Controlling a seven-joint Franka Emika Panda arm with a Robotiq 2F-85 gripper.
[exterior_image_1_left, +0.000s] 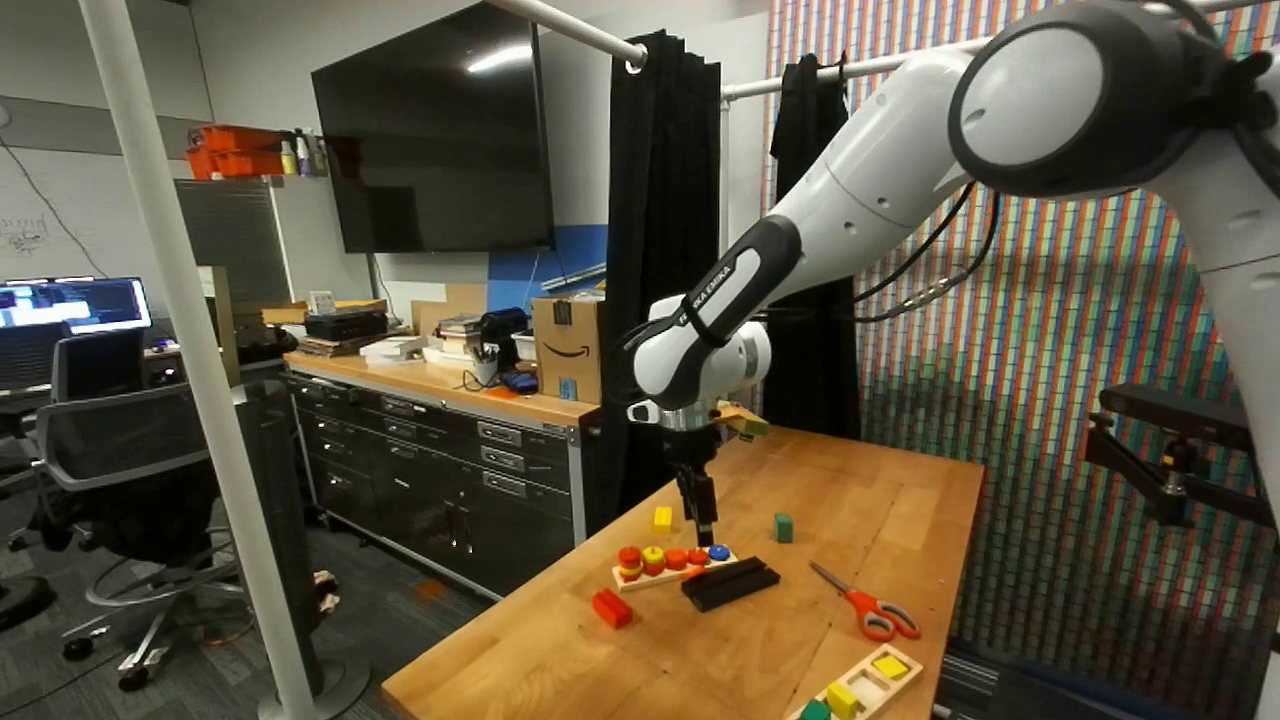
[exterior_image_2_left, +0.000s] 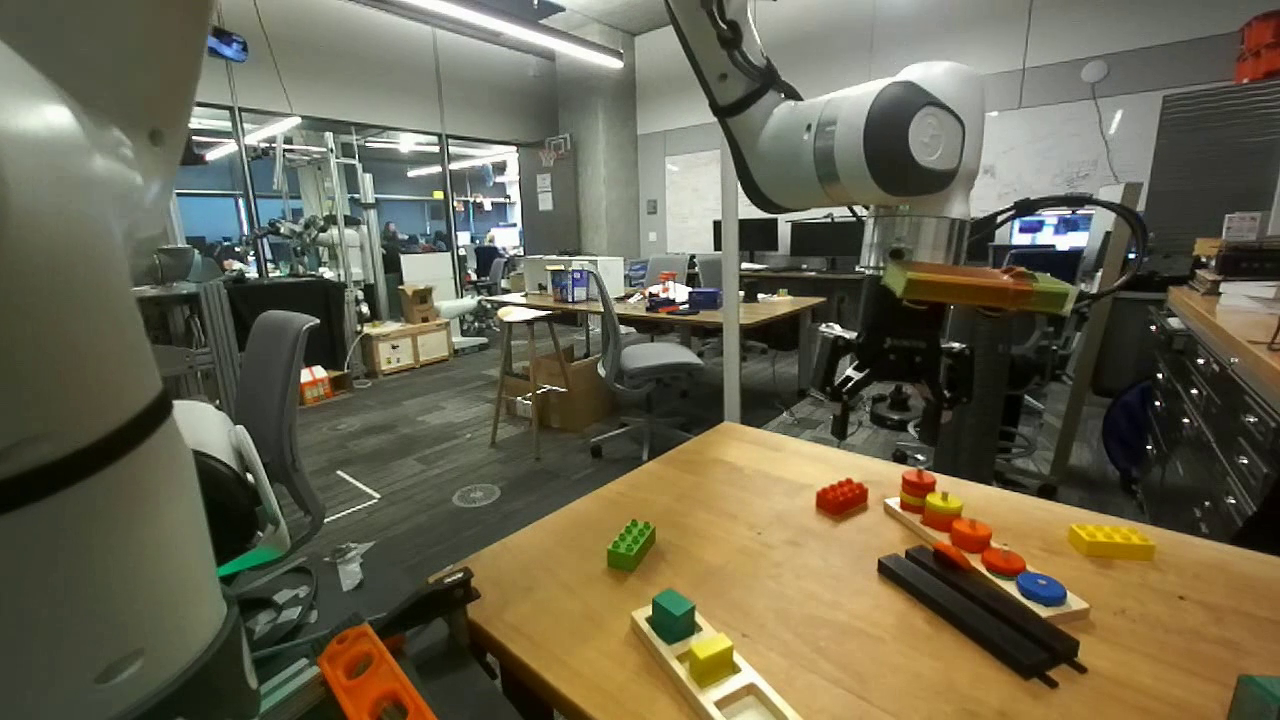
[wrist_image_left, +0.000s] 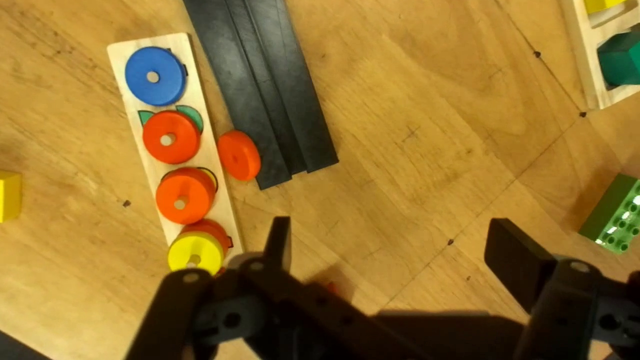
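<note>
My gripper is open above the table, its two black fingers (wrist_image_left: 279, 246) wide apart and bare wood and a small bit of the red brick showing between them. A wooden peg board (exterior_image_2_left: 1065, 600) carries red, yellow and blue discs, the blue disc (wrist_image_left: 155, 76) at one end. Beside it lies a black grooved tray (wrist_image_left: 264, 84), with a loose red disc (wrist_image_left: 239, 155) leaning at its edge. The red brick (exterior_image_2_left: 842, 498) is mostly hidden by my gripper in the wrist view. Elsewhere are a yellow brick (exterior_image_2_left: 1111, 541), a light green brick (exterior_image_2_left: 631, 545) and a dark green block (exterior_image_1_left: 783, 528).
Red-handled scissors (exterior_image_1_left: 872, 612) lie near the table's right side in exterior view 1. A wooden tray (exterior_image_2_left: 684, 678) holding green and yellow blocks sits at the near edge. Clear tabletop separates the black tray from that wooden tray.
</note>
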